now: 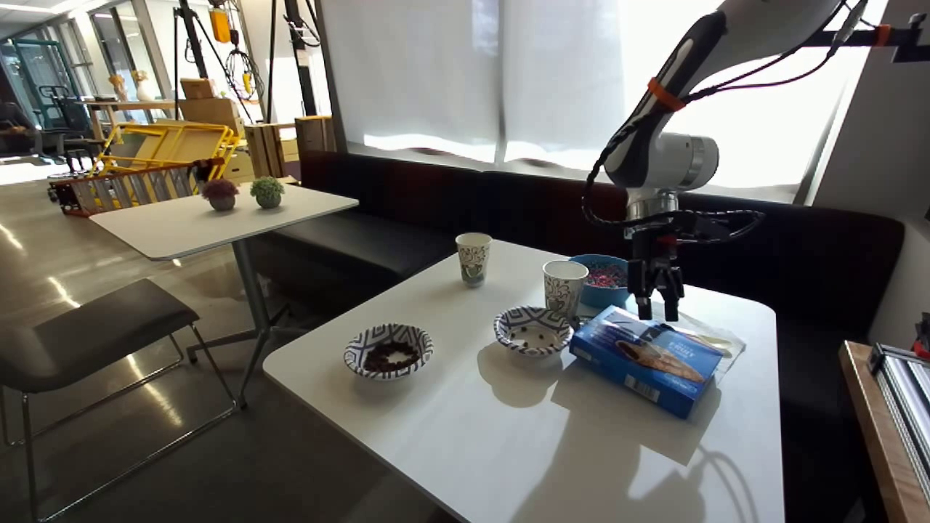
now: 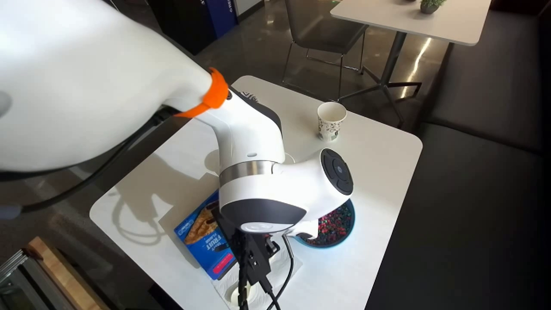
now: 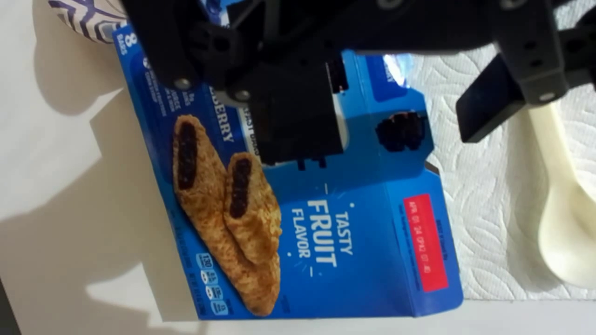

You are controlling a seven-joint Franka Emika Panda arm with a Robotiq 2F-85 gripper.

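A blue box of fruit bars [image 1: 649, 353] lies flat near the right side of the white table. Just above its back edge hangs my gripper [image 1: 658, 309], fingers pointing down. In the wrist view the gripper is open, one dark finger pad over the box [image 3: 357, 240] and the other over a white paper towel [image 3: 491, 184]. Between the pads the box's end and a strip of the paper towel show below, and nothing is held. A pale spoon [image 3: 564, 223] rests on the towel beside the box. The arm covers much of the box in the second exterior view.
A patterned bowl [image 1: 533, 343] and a paper cup [image 1: 562, 301] stand close left of the box, with a blue bowl [image 2: 338, 227] behind. Farther left are a bowl with dark contents [image 1: 389, 339] and another cup [image 1: 473, 269]. The table's front is clear.
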